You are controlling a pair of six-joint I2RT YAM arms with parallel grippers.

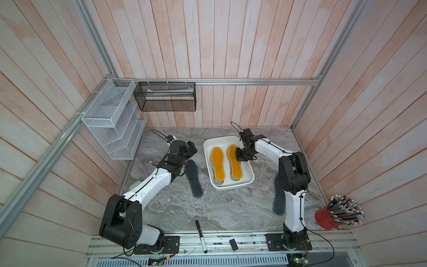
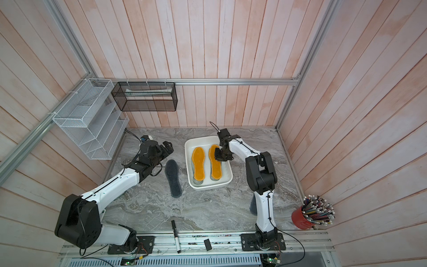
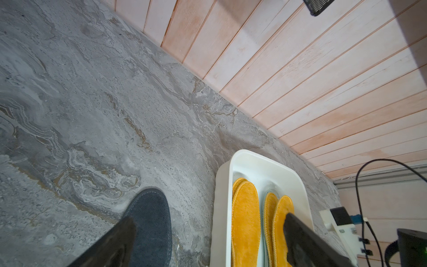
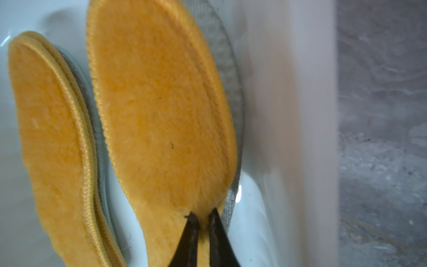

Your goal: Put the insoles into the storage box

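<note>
The white storage box [image 1: 228,186] stands mid-table with two stacks of orange fuzzy insoles inside, a left one [image 1: 217,162] and a right one [image 1: 233,155]. Both lie lengthwise over greyish layers. At the box's right side my right gripper is over the right orange insole [image 4: 160,98]; its fingertips stand a little apart, with orange pile showing in the narrow gap. Left of the box, my left gripper is wide open and empty above the table. A dark blue insole [image 1: 194,180] lies below it. Another dark insole [image 1: 278,198] lies by the right arm, partly covered.
A red cup of pencils [image 1: 327,219] stands at the right front. A marker [image 1: 201,235] lies at the front edge. Wire racks [image 1: 113,120] and a black basket [image 1: 164,97] hang on the back left. Table in front of the box is clear.
</note>
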